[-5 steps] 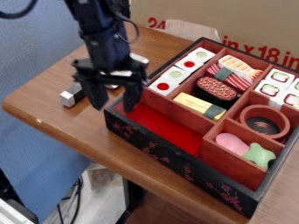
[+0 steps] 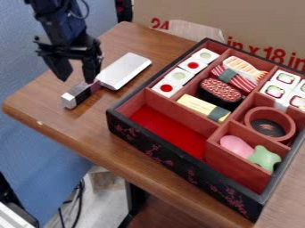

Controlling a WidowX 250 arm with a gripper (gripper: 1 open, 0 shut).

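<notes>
My black gripper (image 2: 74,68) hangs at the upper left over the wooden table, just above a small white-and-dark piece (image 2: 81,93) and left of a white flat slab (image 2: 123,71). Its fingers point down and look apart, with nothing clearly between them. A black-rimmed box (image 2: 180,166) with red compartments holds white pieces with red dots (image 2: 169,84), a striped piece, an oval dark piece, a yellow piece (image 2: 201,107), a dark ring (image 2: 269,125), and pink and green pieces (image 2: 234,148). Its front-left compartment is empty.
The table (image 2: 71,125) is bare left and front of the small pieces, with its edge dropping to the floor at left. A cardboard carton (image 2: 229,20) stands behind the box. Cables hang below the table.
The arm has moved left and up, away from the box's left edge, uncovering the white slab. The pieces in the box look unchanged.
</notes>
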